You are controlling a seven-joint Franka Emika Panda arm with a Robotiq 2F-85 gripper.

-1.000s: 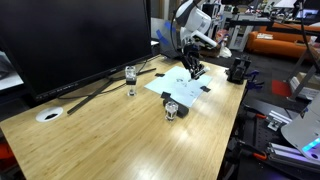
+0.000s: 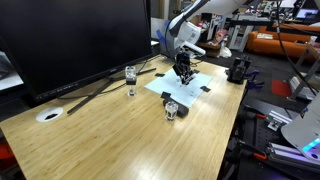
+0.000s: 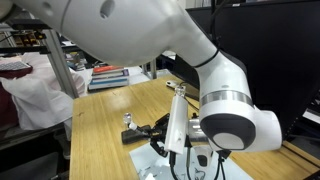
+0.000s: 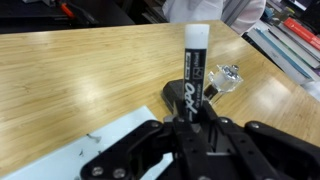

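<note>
In the wrist view a white marker [image 4: 194, 75] with a black label stands upright. My gripper is shut on its lower part. Behind the marker sits a dark eraser [image 4: 173, 97] on the table, apart from it. In exterior view 1 my gripper [image 2: 186, 77] is over the white sheet [image 2: 208, 90], which carries dark marks. How high the marker's lower end stands over the sheet cannot be told.
Past the eraser stands a clear cup [image 4: 226, 76], and another cup [image 2: 130, 80] is near the black monitor [image 2: 80, 45]. A white roundish item [image 2: 50, 115] lies far left. The wooden table's [image 2: 120, 135] near left part is bare.
Compared with a second ago, the arm and gripper have moved left in exterior view 1, still above the sheet. The cups and eraser have stayed put.
</note>
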